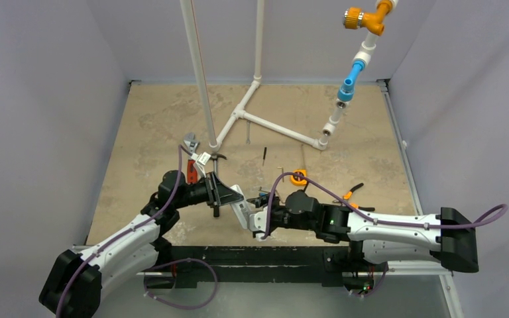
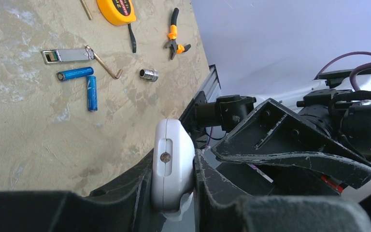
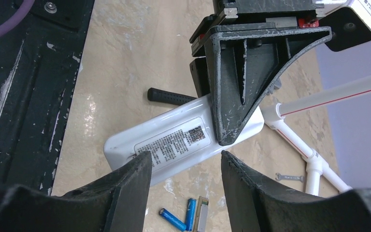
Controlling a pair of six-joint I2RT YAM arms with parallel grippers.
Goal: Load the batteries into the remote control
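Held above the table, the white remote control (image 1: 241, 210) has my left gripper (image 1: 233, 194) shut on it. The left wrist view shows one end of the remote (image 2: 174, 159) between black fingers. Its labelled face, with a barcode-like sticker, shows in the right wrist view. My right gripper is part open, its fingers apart around a gap, close to the remote's near end. From these frames I cannot tell whether they touch it. Two blue batteries (image 2: 75, 73) lie on the table.
By the batteries lie a metal module (image 2: 67, 55), a hex key (image 2: 104, 64) and a metal socket (image 2: 149, 74). Farther off are a tape measure (image 1: 298, 177), pliers (image 1: 352, 191) and a hammer (image 1: 216, 173). White pipes (image 1: 278, 128) stand at the back.
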